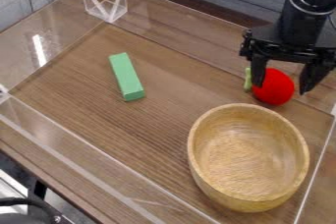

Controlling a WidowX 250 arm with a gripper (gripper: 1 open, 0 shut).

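My gripper (pixel 284 71) hangs at the upper right, open, its black fingers straddling a red round vegetable (pixel 273 88) with a green top, like a tomato or strawberry toy, on the wooden table. A large tan bowl (pixel 250 183) stands empty in front of it at the lower right. A green block (pixel 126 76) lies at the left middle of the table.
A clear wire or plastic piece (pixel 105 4) stands at the upper left. The middle and left of the table (pixel 118 149) are free apart from the green block and the clear piece. A dark object is cut off at the lower left corner.
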